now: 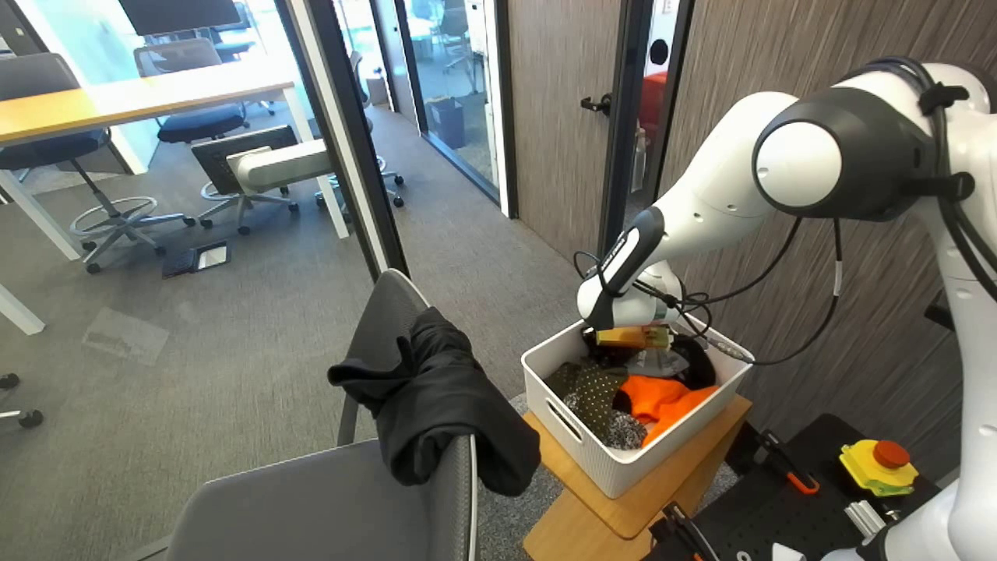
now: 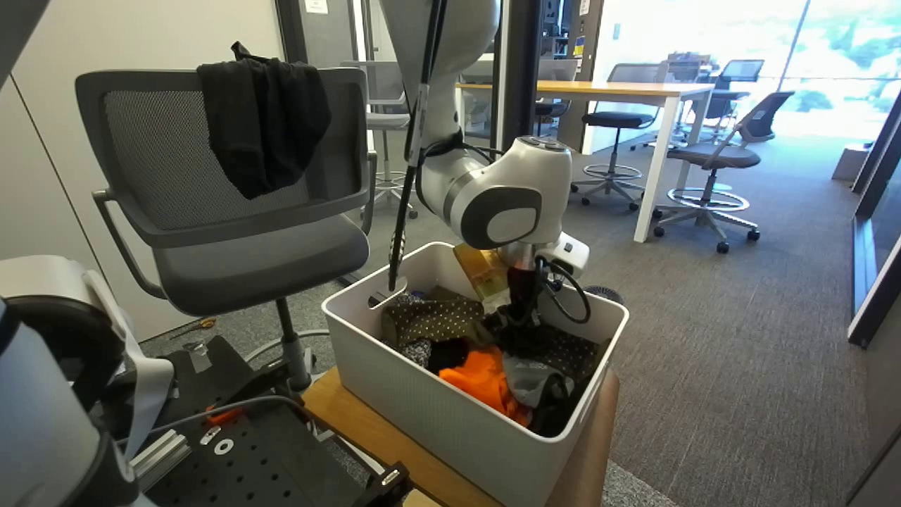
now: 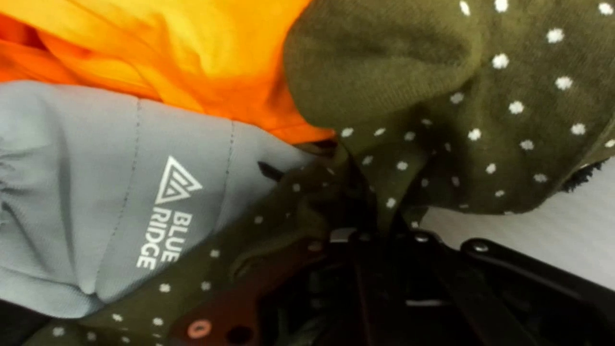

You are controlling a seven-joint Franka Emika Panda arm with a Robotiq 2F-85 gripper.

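Inside a white bin [image 1: 581, 432], my gripper is down among crumpled clothes, its fingers shut. Olive cloth with white dots [image 3: 513, 115] gathers into folds that run in between the fingertips, so a thin pinch of it appears held. The fingertips themselves are dark and partly hidden by the folds. Beside them lies a grey item marked BLUE RIDGE [image 3: 190, 190], and above that in the wrist view an orange cloth [image 3: 173, 52]. The second exterior view shows the gripper [image 2: 519, 321] toward the bin's far side, with the orange cloth [image 2: 483, 380] nearer.
A yellow item [image 2: 483, 269] leans inside the bin, close to the gripper. The bin stands on a wooden stand [image 1: 621, 509]. Black clothing [image 1: 439, 402] hangs over the back of a grey chair [image 1: 308, 509] nearby. Loose cables [image 1: 813, 327] hang from the arm beside the bin.
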